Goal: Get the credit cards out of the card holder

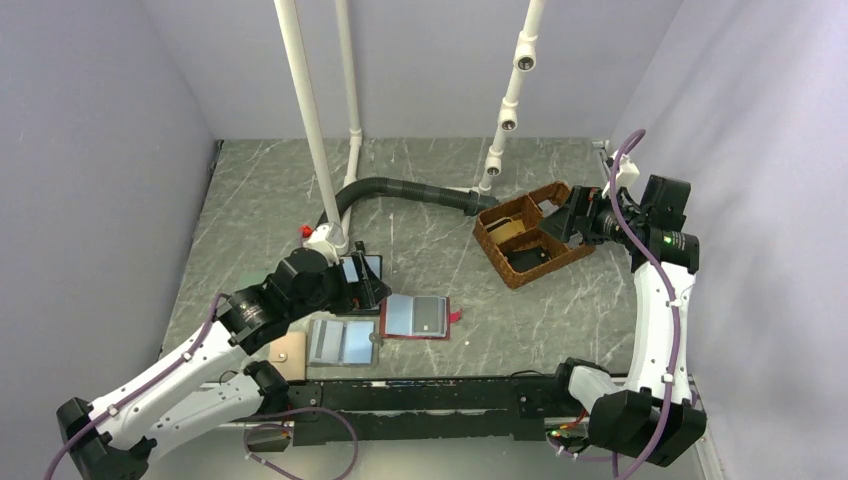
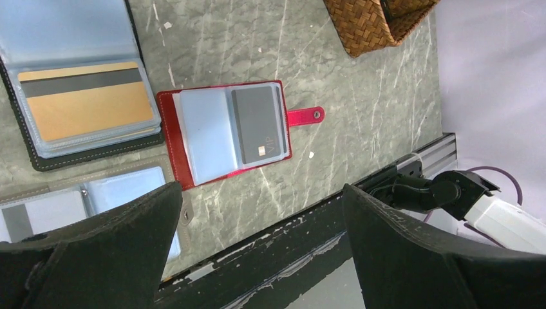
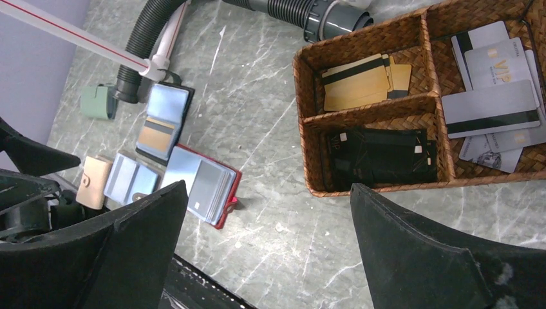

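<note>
Three card holders lie opened on the marble table: a red one (image 2: 174,138) with a grey VIP card (image 2: 254,125) in its clear sleeve, a black one (image 2: 38,154) with a gold card (image 2: 87,106), and a grey one (image 2: 132,199) with a pale card. My left gripper hangs open above them, nothing between its fingers. My right gripper is open and empty beside a wicker basket (image 3: 309,154) with gold, black and silver cards in separate compartments.
A black hose (image 1: 420,192) and white pipes run behind the holders. A closed beige holder (image 1: 287,355) lies at the front left, a green one (image 3: 95,102) farther along. Bare table lies between the red holder and the basket.
</note>
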